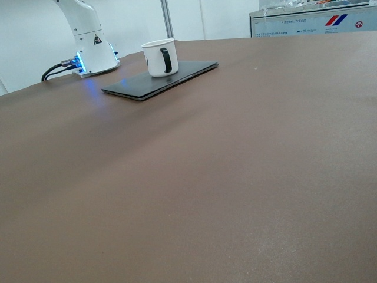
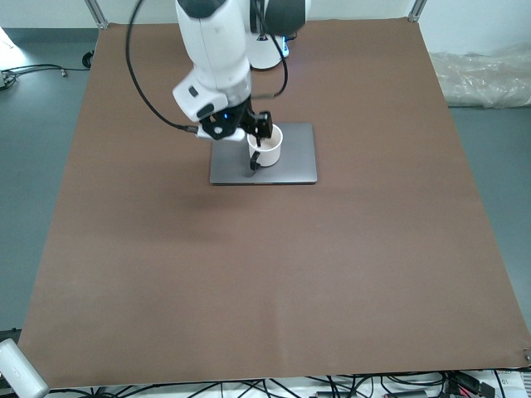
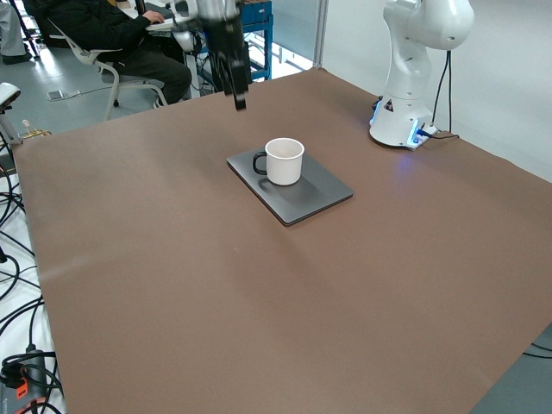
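Observation:
A white mug with a black handle stands upright on a closed dark grey laptop; the top view shows it as a mug on the laptop too. In the left view my black gripper hangs over the mug, partly hiding it. In the right view the gripper is raised, apart from the mug and higher up in the picture. Whether its fingers are open or shut is unclear.
The brown table is otherwise bare, with wide free room in front of the laptop. My arm's base stands at the back edge. Cables lie beyond the near edge, and a seated person is visible past the table in the right view.

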